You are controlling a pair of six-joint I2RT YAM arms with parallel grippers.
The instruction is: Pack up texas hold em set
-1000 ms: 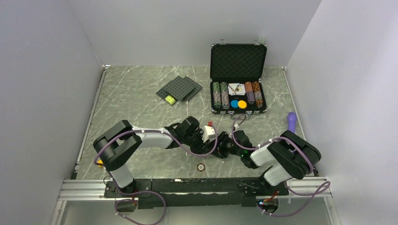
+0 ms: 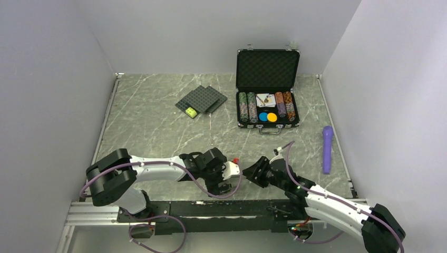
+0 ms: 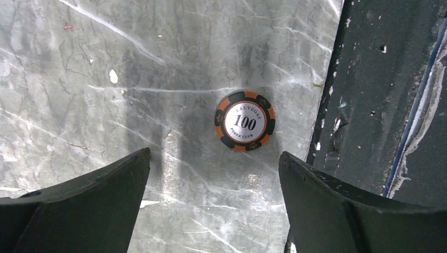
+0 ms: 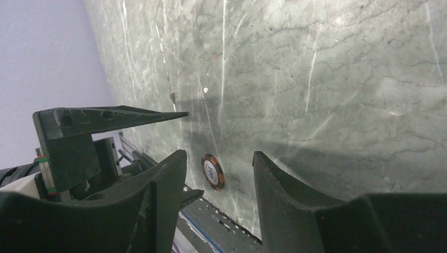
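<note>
A single orange-and-black 100 chip lies on the marble table near its front edge. My left gripper is open just above it, empty, the chip between and beyond the fingertips; it also shows in the right wrist view. My right gripper stands part open to the right of the left one, nothing between its fingers, the chip seen beyond. The open black case at the back right holds rows of chips, cards and blue and yellow discs. In the top view the chip is hidden under the left gripper.
Two grey mats with a yellow-green object lie at the back left. A purple bar lies along the right edge. The left table area is clear.
Both arms have moved toward the front edge, the left gripper now covering the chip in the top view. The right arm has swung down and right, apart from the left.
</note>
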